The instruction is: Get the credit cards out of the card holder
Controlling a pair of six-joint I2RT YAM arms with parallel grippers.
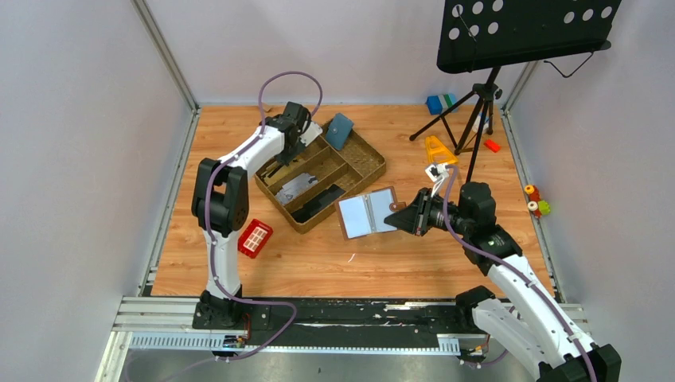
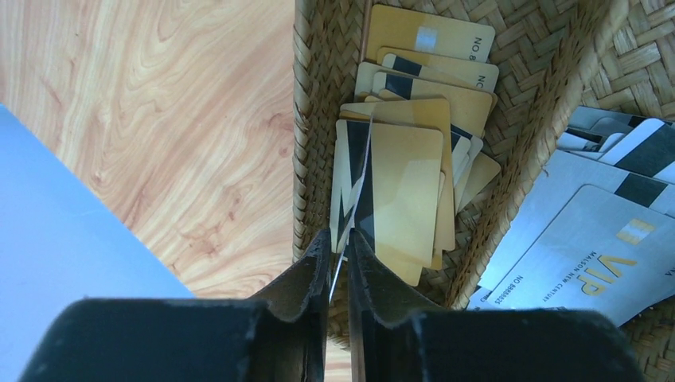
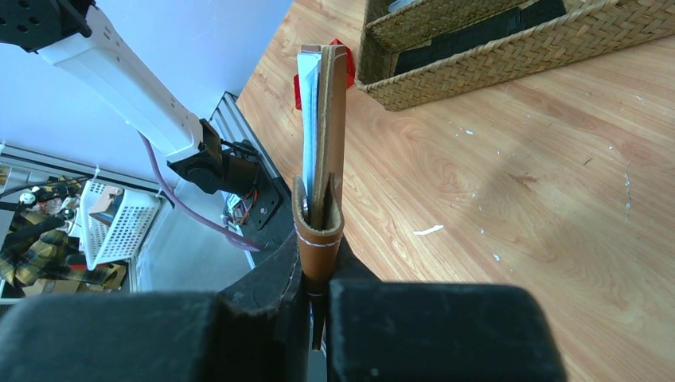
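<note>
My left gripper hangs over the woven basket, pointing into a compartment of gold cards; its fingertips are close together, with a thin pale strip visible at them, possibly a card on edge. Silver cards fill the neighbouring compartment. My right gripper is shut on the brown card holder, which lies open with pale sleeves in the top view, right of the basket.
A blue wallet rests at the basket's back. A red toy lies front left. A music stand occupies the back right.
</note>
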